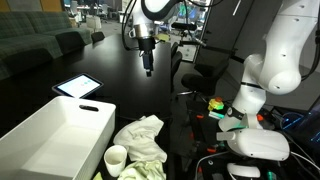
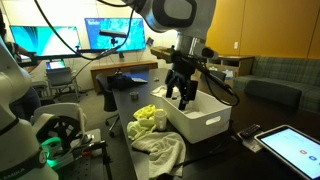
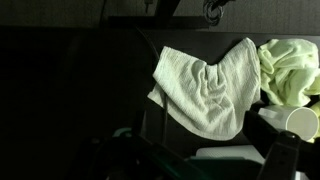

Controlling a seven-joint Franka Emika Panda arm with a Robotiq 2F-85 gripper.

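My gripper hangs over the dark table in exterior view 1, its fingers apart with nothing seen between them. Along the bottom of the wrist view, the dark fingers are also spread. A crumpled white cloth lies flat on the table. Beside it are a yellow-green cloth and a white cup. In exterior view 2, a white open box stands behind the cloths. Its inside in exterior view 1 looks empty.
A tablet with a lit screen lies on the table behind the box. My own white arm stands at the right, past the table edge. Chairs line the far side. The table's middle is bare.
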